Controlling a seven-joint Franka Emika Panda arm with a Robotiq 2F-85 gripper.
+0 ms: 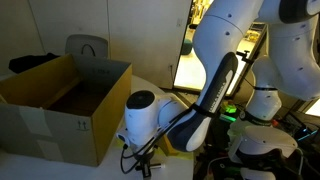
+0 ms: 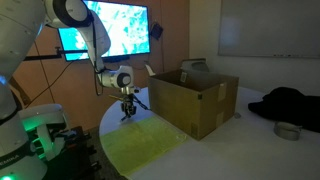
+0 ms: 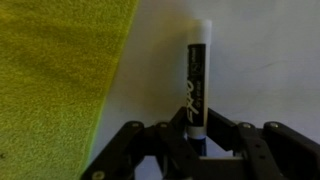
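Note:
A white and black marker [image 3: 198, 70] lies on the pale table, lengthwise in the wrist view, its near end between the fingers. My gripper is down at table level, with a finger close on each side of the marker. Whether the fingers press on it or leave a small gap is too dark to make out. In exterior view 2 the gripper [image 2: 128, 112] is low over the table, beyond the yellow-green towel [image 2: 145, 145].
Beside the marker, the same towel [image 3: 50, 80] fills the left of the wrist view. A large open cardboard box [image 2: 205, 105] stands nearby. Farther right are a metal pot [image 2: 288, 131] and a dark cloth [image 2: 285, 105]. The table's front right is clear in exterior view 2.

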